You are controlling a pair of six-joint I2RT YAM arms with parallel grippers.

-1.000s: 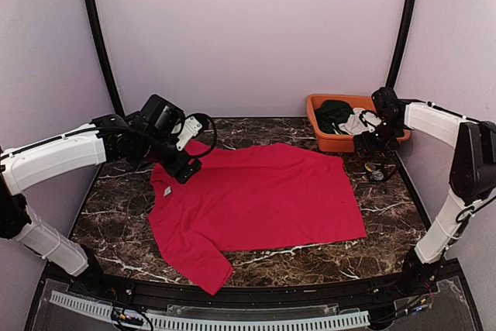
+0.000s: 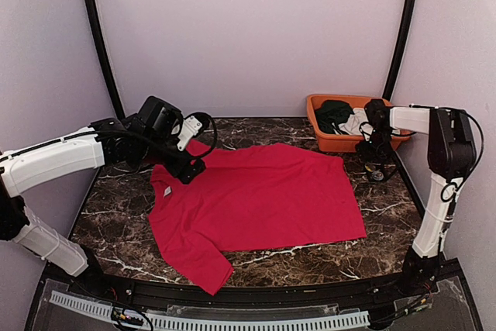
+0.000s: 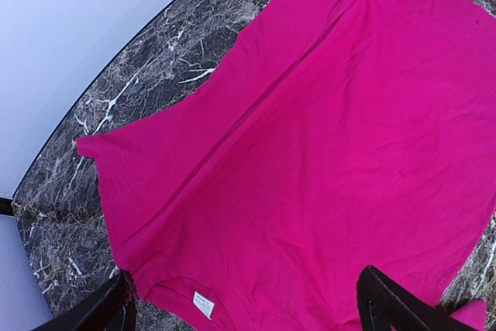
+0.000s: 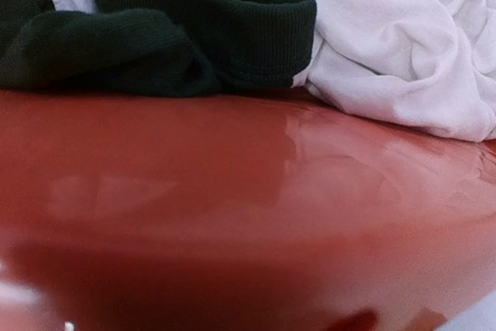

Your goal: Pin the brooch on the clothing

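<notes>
A red short-sleeved garment (image 2: 256, 199) lies spread on the dark marble table, filling much of the left wrist view (image 3: 325, 145). My left gripper (image 2: 190, 168) hangs open over its upper left part, nothing between its fingers. My right gripper (image 2: 372, 153) is low at the front of the orange bin, above a small yellow-and-silver object (image 2: 376, 174), possibly the brooch, too small to be sure. Whether it is open or shut is unclear. The right wrist view shows mostly the bin's glossy wall, with its fingertips out of sight.
The orange bin (image 4: 194, 168) holds dark green cloth (image 4: 132, 52) and white cloth (image 4: 395, 44) at the back right of the table. Bare marble surrounds the garment, with walls at both sides and behind.
My right arm has shifted left and lower, bringing its gripper down along the front of the bin. The left arm is nearly unchanged; the garment lies as before.
</notes>
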